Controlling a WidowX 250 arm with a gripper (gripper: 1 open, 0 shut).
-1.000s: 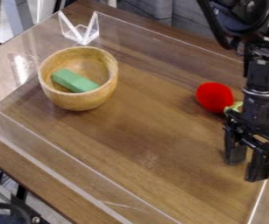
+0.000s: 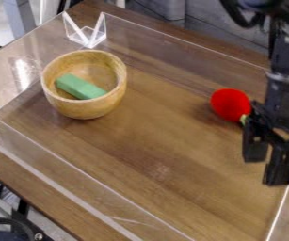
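Note:
My gripper [image 2: 267, 156] hangs at the right side, blurred, its dark fingers standing apart with nothing visible between them. A red round object [image 2: 229, 102] lies behind it, a little to the left, with a small yellow-green piece beside it, partly hidden by the arm. A wooden bowl [image 2: 104, 103] holding a green block [image 2: 81, 87] sits at the upper left.
The wooden table [image 2: 147, 169] is clear through its middle and front. A white wire-like shape [image 2: 88, 30] stands at the back left. The table's left edge runs along the left of the view.
The gripper has shifted slightly, with its fingers now blurred and a little higher in the view. The red object, bowl and block are unchanged.

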